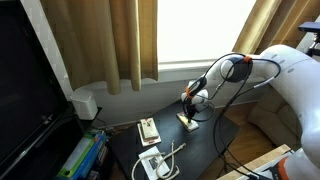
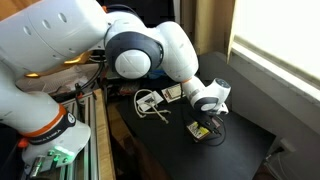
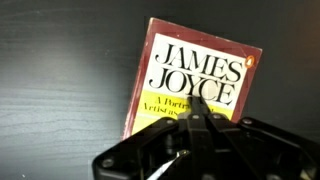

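A paperback book (image 3: 197, 72) with a dark red border, a white "JAMES JOYCE" title panel and a yellow band lies on the dark table in the wrist view. My gripper is over its lower part, fingers shut and nothing visible between them. The fingers and gripper body hide the book's lower right; whether they touch the cover I cannot tell. In exterior view 1 the same book (image 1: 188, 123) shows just below the arm's end, and in exterior view 2 it (image 2: 202, 132) is partly covered by the gripper.
Another pale book (image 1: 149, 131) lies to the left in exterior view 1. Nearer the camera are a white object (image 1: 155, 165) and a looped white cable (image 1: 174, 160). Bare dark table (image 2: 245, 145) stretches to one side of the gripper in exterior view 2.
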